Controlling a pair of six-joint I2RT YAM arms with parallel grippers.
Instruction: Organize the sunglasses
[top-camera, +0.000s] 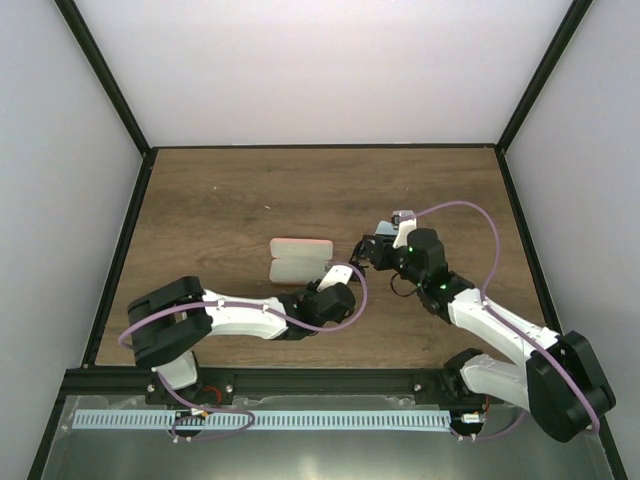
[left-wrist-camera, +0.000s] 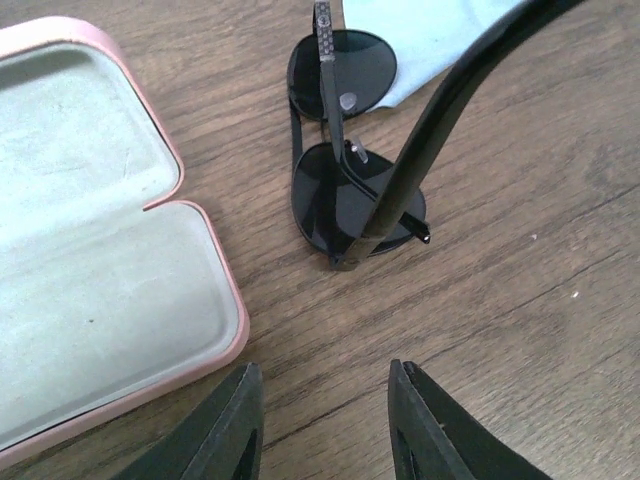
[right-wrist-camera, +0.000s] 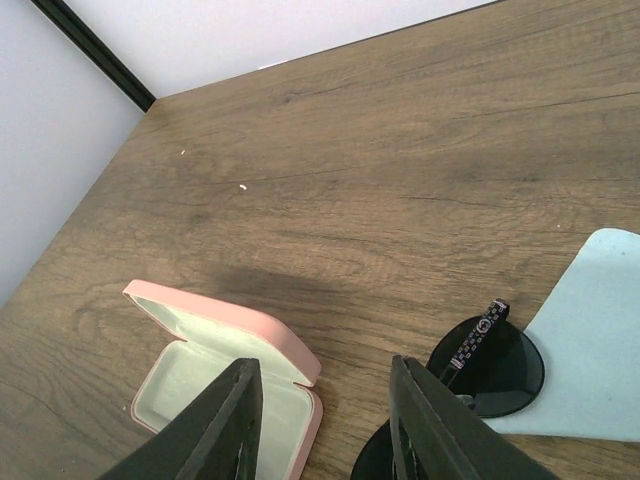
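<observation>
Black sunglasses (left-wrist-camera: 355, 200) lie, one arm folded and the other sticking up, on the table right of an open pink-rimmed case (left-wrist-camera: 110, 310); a pale blue cloth (right-wrist-camera: 590, 340) lies beside and partly under them. My left gripper hangs near the case and the glasses, its fingers apart with nothing visible between them. My right gripper is above the sunglasses, fingers apart; their lower part is hidden in the right wrist view.
The back and left of the wooden table (top-camera: 230, 190) are clear. Walls border it. Both arms crowd the middle-front around the case.
</observation>
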